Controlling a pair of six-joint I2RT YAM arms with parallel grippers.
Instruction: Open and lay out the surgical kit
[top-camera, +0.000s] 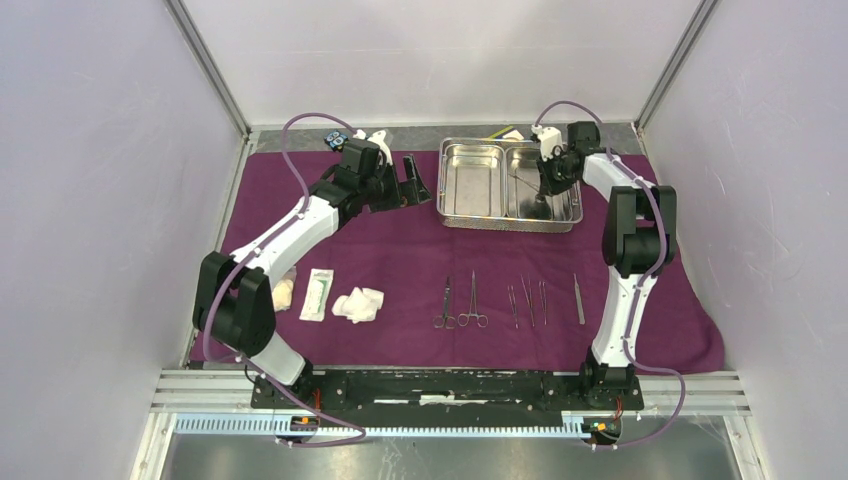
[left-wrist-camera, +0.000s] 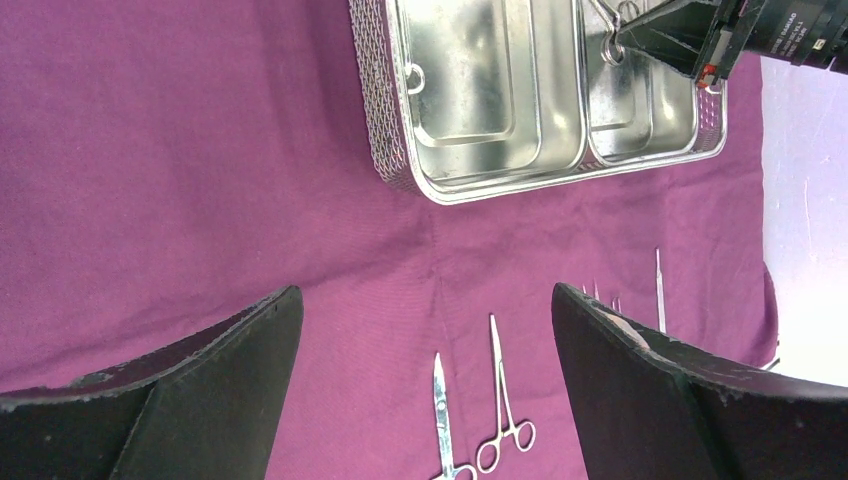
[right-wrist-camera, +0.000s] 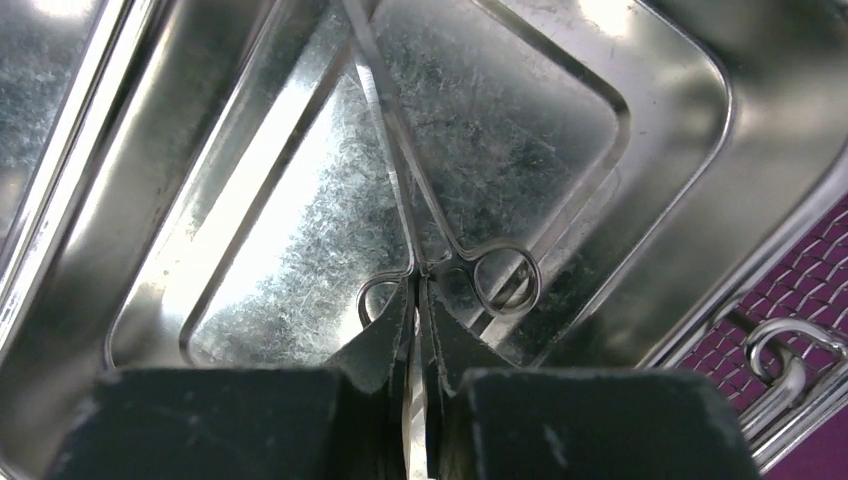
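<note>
The steel tray (top-camera: 470, 190) has two compartments. In the right one, my right gripper is shut on a ring-handled surgical instrument (right-wrist-camera: 430, 190) near its finger rings, seen in the right wrist view. My left gripper stands open and empty over the cloth, left of the tray. Laid out in the front half of the cloth are scissors (left-wrist-camera: 440, 400), a clamp (left-wrist-camera: 498, 380), several tweezers (top-camera: 528, 300) and a scalpel handle (top-camera: 578, 300).
A folded gauze (top-camera: 357, 304), a packaged item (top-camera: 316, 295) and a bundle (top-camera: 284, 292) lie front left on the purple cloth (top-camera: 400, 250). Walls bound both sides; the middle of the cloth is clear.
</note>
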